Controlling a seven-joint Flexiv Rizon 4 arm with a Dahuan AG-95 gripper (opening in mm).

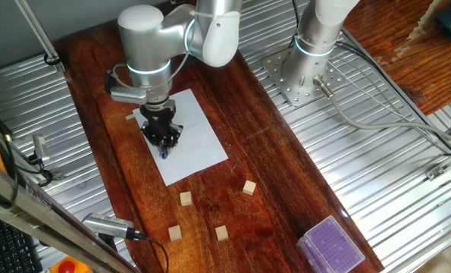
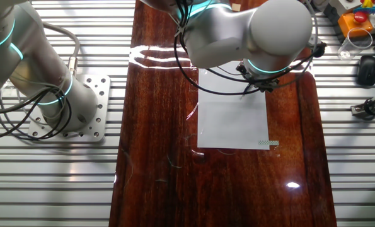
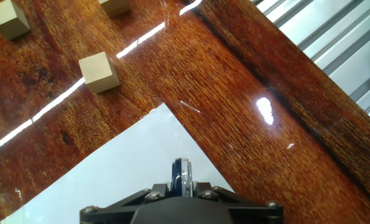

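A white sheet of paper point(image 1: 197, 136) lies flat on the dark wooden table, and I make out no clear marks on it. Over its left part, in exterior view 1, my gripper point(image 1: 164, 142) points down. Between its fingers, in the wrist view, stands a slim dark blue and clear pen point(image 3: 182, 176); the gripper is shut on it. Whether the pen's tip touches the paper cannot be made out. In exterior view 2 the arm covers the far part of the sheet point(image 2: 232, 123) and most of the gripper.
Several light wooden cubes, one of them near the paper's corner point(image 3: 99, 73), stand spread over the table. A purple-lidded box point(image 1: 333, 244) is at the table's near right edge. A camera point(image 1: 108, 225) with a cable sits at the left edge. Bare table lies right of the paper.
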